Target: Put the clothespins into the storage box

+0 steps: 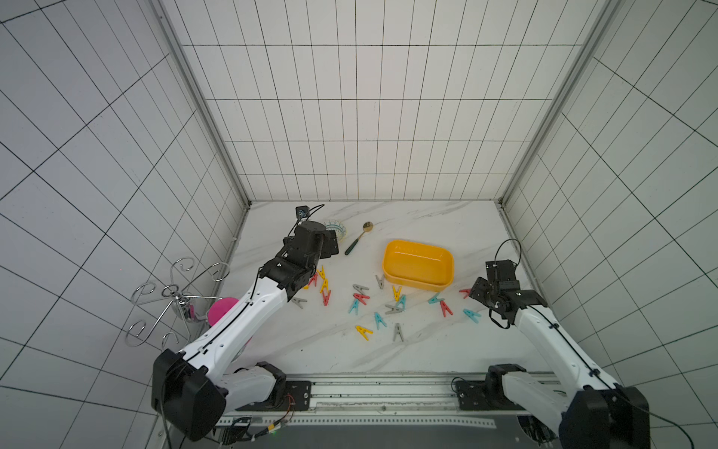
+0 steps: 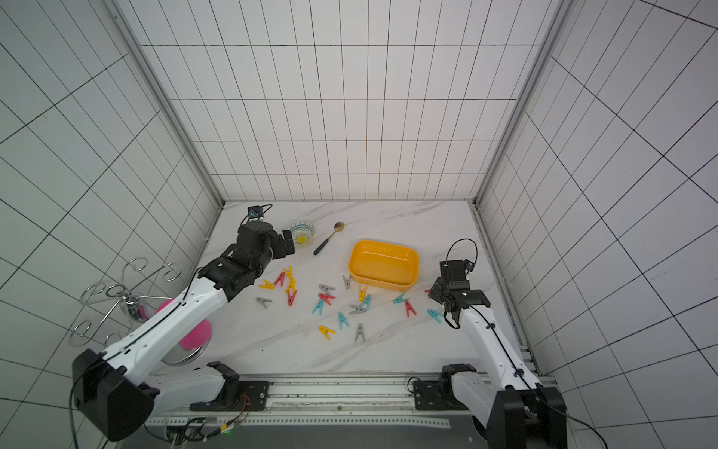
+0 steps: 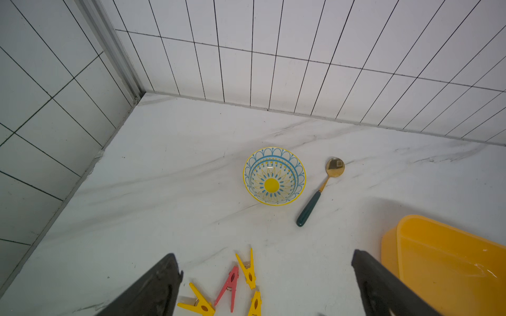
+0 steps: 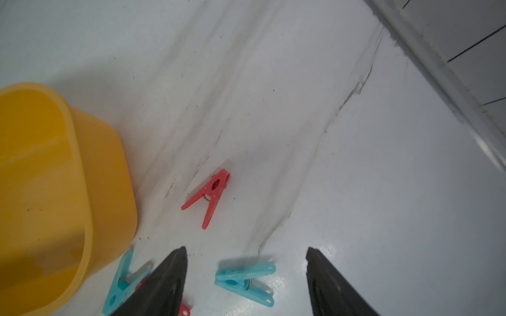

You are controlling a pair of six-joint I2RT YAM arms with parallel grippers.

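Observation:
The yellow storage box (image 1: 417, 283) stands right of the table's middle, its visible inside empty. Clothespins in red, yellow, teal and grey lie scattered in front of it and to its left. My right gripper is part open above the table on the box's right, with nothing held. Ahead of its fingers lies a red clothespin (image 4: 212, 193); a teal clothespin (image 4: 244, 281) shows in the gap between the fingertips, lower down on the table. My left gripper is open and empty, up over the left side, with yellow and red clothespins (image 3: 228, 287) below it.
A patterned bowl (image 3: 274, 176) and a spoon with a green handle (image 3: 310, 207) lie at the back left. At the left edge stands a metal rack (image 2: 128, 299) with something pink. The back right of the table is bare.

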